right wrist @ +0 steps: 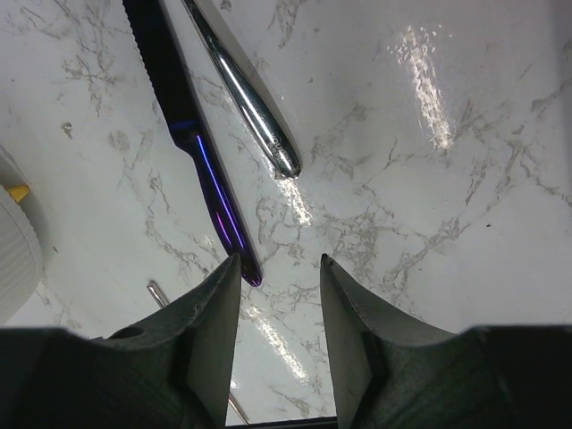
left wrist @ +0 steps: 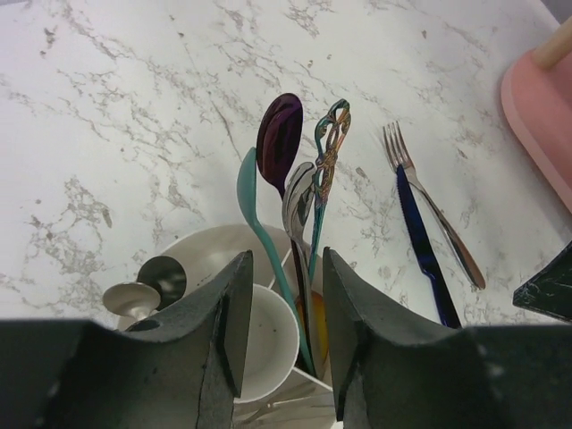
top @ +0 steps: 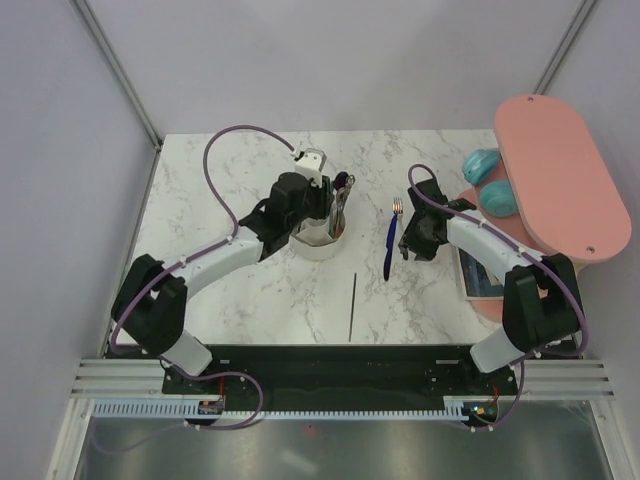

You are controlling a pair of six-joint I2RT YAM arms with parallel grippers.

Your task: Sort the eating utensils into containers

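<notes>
A white divided container (top: 318,250) holds several utensils upright. In the left wrist view, a teal spoon (left wrist: 255,201), a purple spoon (left wrist: 280,138), a silver utensil (left wrist: 297,210) and an ornate-handled piece (left wrist: 328,152) lean together in one compartment; silver spoons (left wrist: 134,299) stand in another. Over the container, my left gripper is open, its fingers apart, with nothing seen clasped between them. On the table lie a dark blue knife (top: 389,250), a silver fork (top: 398,208) and a thin stick (top: 352,308). Open and empty, my right gripper hovers near the knife's handle end.
At the right, a pink stand (top: 565,180) carries light blue rounded objects (top: 499,198), with a dark tray (top: 475,275) below, partly behind the right arm. Bare marble (top: 240,315) spreads left and in front of the container.
</notes>
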